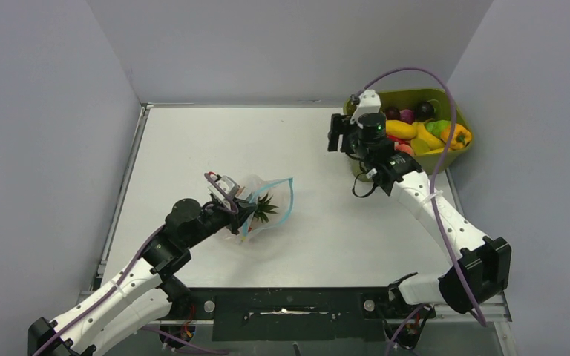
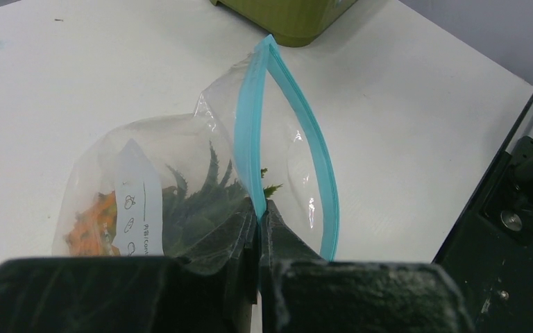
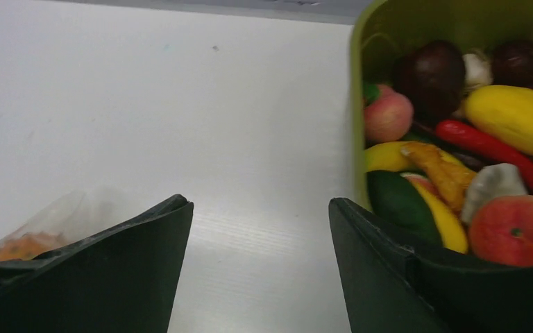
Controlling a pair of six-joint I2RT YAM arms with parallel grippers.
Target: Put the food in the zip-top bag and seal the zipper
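The clear zip top bag [image 2: 180, 139] has its blue zip strips [image 2: 248, 132] parted, so the mouth gapes open on the right side. Inside are a green spiky pineapple top [image 1: 266, 208] and an orange item [image 2: 94, 229], both seen through the plastic. My left gripper is shut on the bag at the lower end of one blue strip. Well to the right of the bag, my right gripper [image 1: 332, 132] hangs by the green bin's left wall; in its wrist view, the fingers [image 3: 170, 222] are wide apart with only bare table between them.
The green bin [image 1: 439, 159] at the back right holds several toy fruits and vegetables, among them a peach [image 3: 510, 225], a red chili [image 3: 489, 146] and a yellow pepper [image 1: 458, 136]. White table [image 1: 193, 141] lies clear behind the bag and between bag and bin.
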